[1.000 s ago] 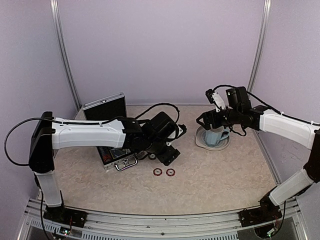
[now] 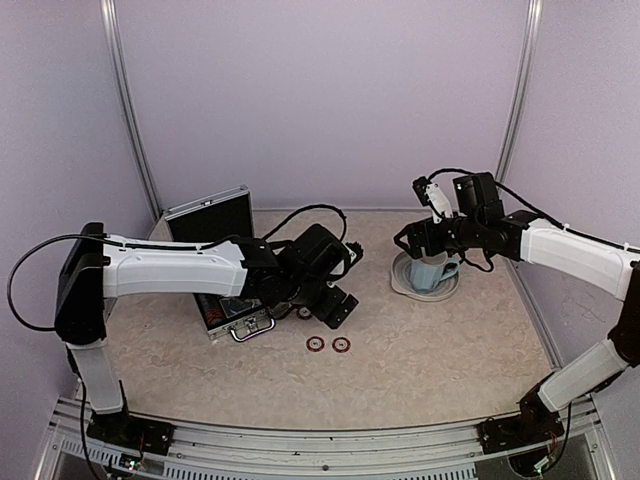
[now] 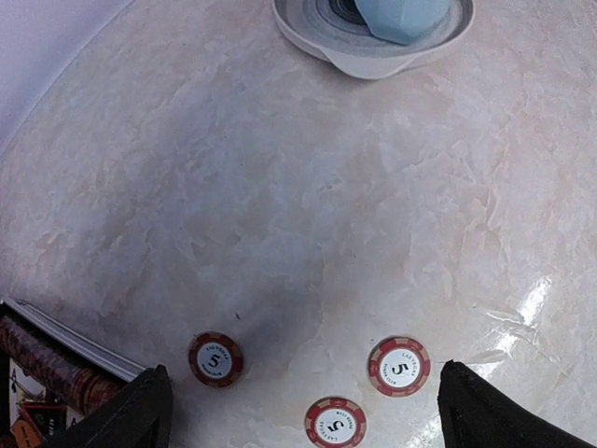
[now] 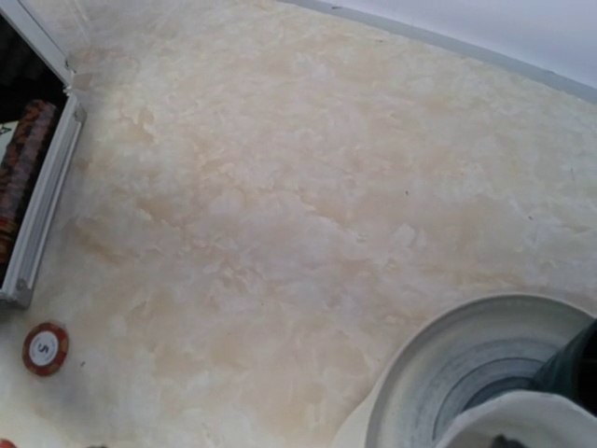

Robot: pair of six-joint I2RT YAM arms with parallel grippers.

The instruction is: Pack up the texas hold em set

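A silver poker case [image 2: 225, 326] stands with its lid [image 2: 212, 215] raised on the left; chip rows [image 3: 65, 364] and cards [image 3: 42, 411] lie inside. Three red "5" chips lie loose on the table: one chip [image 3: 215, 359] beside the case, another chip [image 3: 399, 367] and a third chip [image 3: 335, 425] in front. My left gripper is open above them, nothing held. Over the blue mug [image 2: 428, 272] hangs my right gripper [image 2: 413, 239]. Only its dark tips show, far apart, at the bottom of the right wrist view; part of the plate and the mug's rim is visible between them.
The mug stands on a grey plate [image 2: 445, 292] at the right, close below my right gripper. My left arm covers part of the case in the top view. Bare table [image 2: 430, 370] stretches across the front and right, with walls at the back and sides.
The left arm pulled back slightly left. The right arm, chips, case and mug stayed put.
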